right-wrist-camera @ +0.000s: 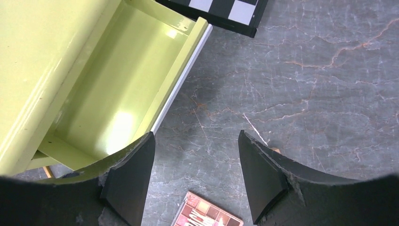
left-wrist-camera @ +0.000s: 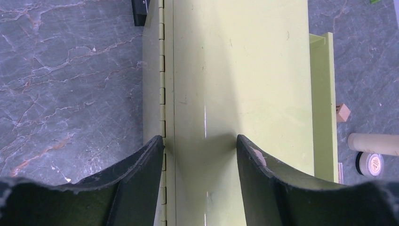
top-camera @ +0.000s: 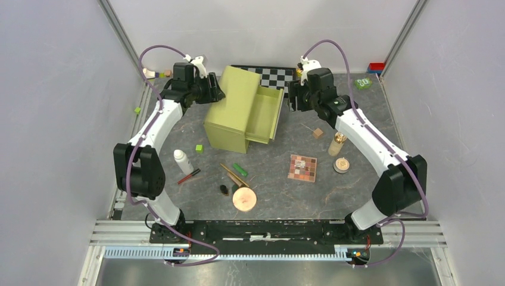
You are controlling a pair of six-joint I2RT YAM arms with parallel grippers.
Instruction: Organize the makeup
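A pale green organizer box point(top-camera: 236, 98) stands at the back centre, its drawer point(top-camera: 264, 119) pulled out and empty. My left gripper is at the box's top by the hinged edge, shut on it. My right gripper hangs open right of the drawer, nothing between its fingers. An eyeshadow palette point(top-camera: 302, 168), a bottle with gold cap point(top-camera: 336, 145), a round compact point(top-camera: 341, 164), a larger round disc point(top-camera: 244, 199) and a white bottle point(top-camera: 182, 161) lie or stand on the table.
A checkered board point(top-camera: 277, 77) lies behind the box. Brushes point(top-camera: 233, 175), a red pen point(top-camera: 188, 177), a green cylinder point(top-camera: 240, 170), small blocks point(top-camera: 199, 148) and a green object point(top-camera: 362, 83) are scattered about. The table right of the drawer is fairly clear.
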